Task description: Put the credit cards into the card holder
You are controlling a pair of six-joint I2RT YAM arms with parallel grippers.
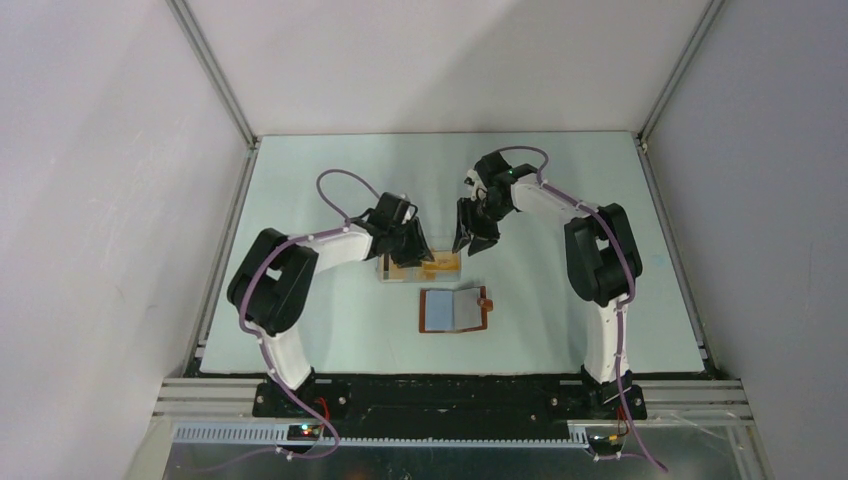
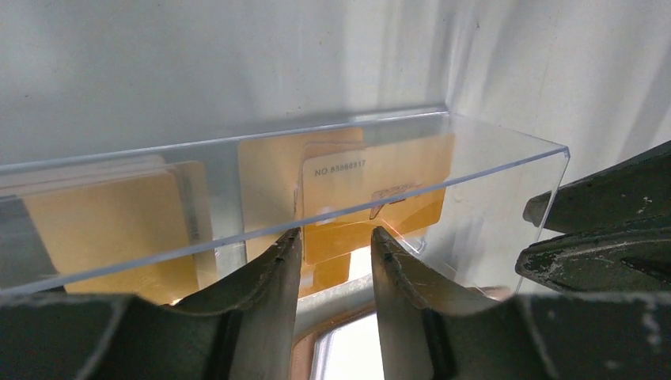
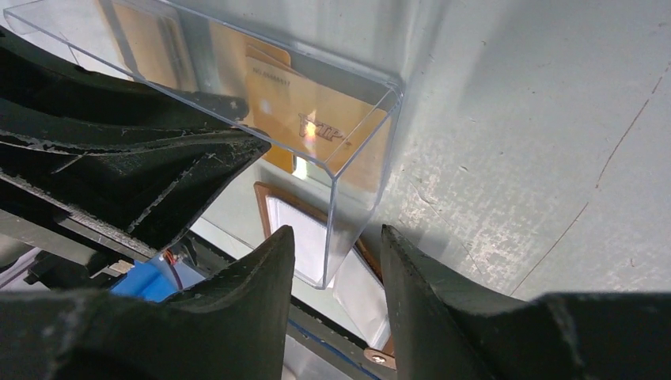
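Note:
Several yellow-orange cards [image 2: 372,170] lie inside a clear, open-topped plastic box [image 1: 450,275]; one is marked "NO.888". Over the box, my left gripper is open, its fingertips by the near wall with no card visibly between them. The brown card holder [image 1: 453,332] lies spread open in front of the box, in the top view. My right gripper stands at the box's right end, fingers apart, the box's corner edge showing between them. Whether either finger touches the wall is unclear.
Another pile of cards [image 2: 119,226] fills the box's left part. The two grippers are close together at the box. Bare tabletop [image 1: 560,310] lies to the right of the card holder.

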